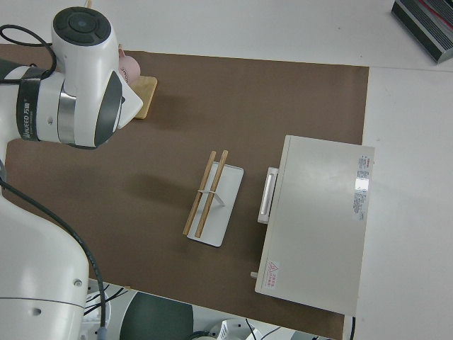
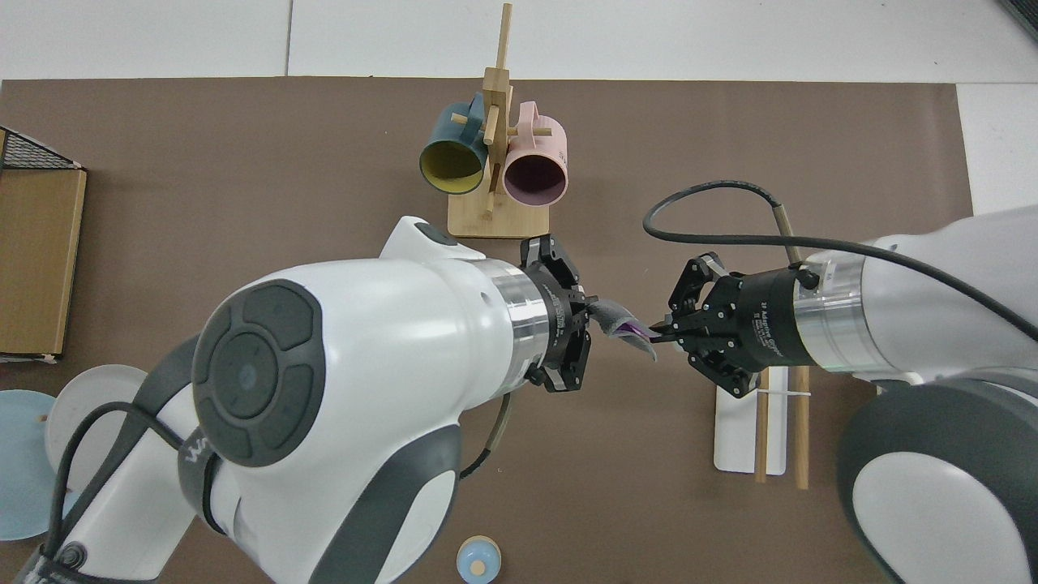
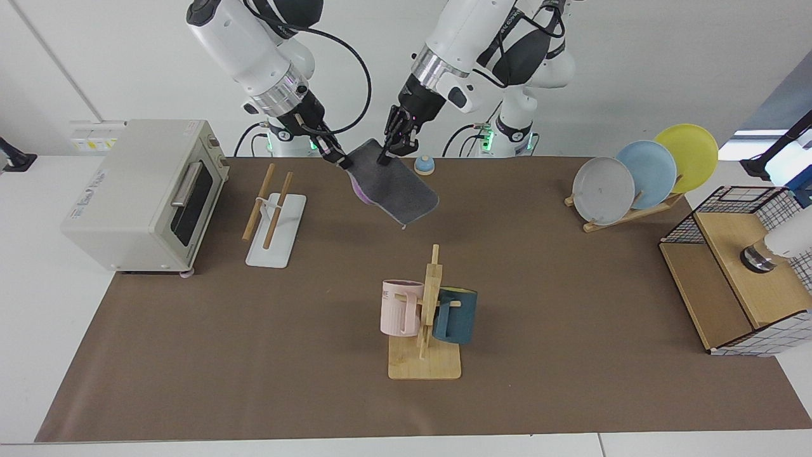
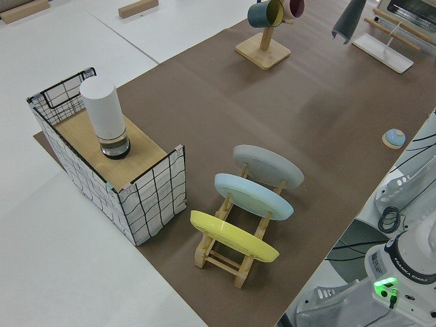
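Observation:
A dark grey cloth (image 3: pixel 396 186) with a purple patch on its far side hangs between my two grippers above the table. In the top view my left gripper (image 2: pixel 590 307) grips one end of it and my right gripper (image 2: pixel 658 332) meets it from the other side. In the left camera view both sets of fingers are at the cloth's upper corners. The right camera view shows the cloth (image 4: pixel 347 19) hanging at the top edge. The fingertips are small and partly hidden.
A mug tree (image 3: pixel 424 369) holds pink and blue mugs. A toaster oven (image 3: pixel 133 198), a white board with wooden rods (image 3: pixel 268 255), a plate rack with plates (image 4: pixel 235 238), a wire shelf (image 4: pixel 146 157) and a small blue round object (image 2: pixel 478 560) surround a clear middle.

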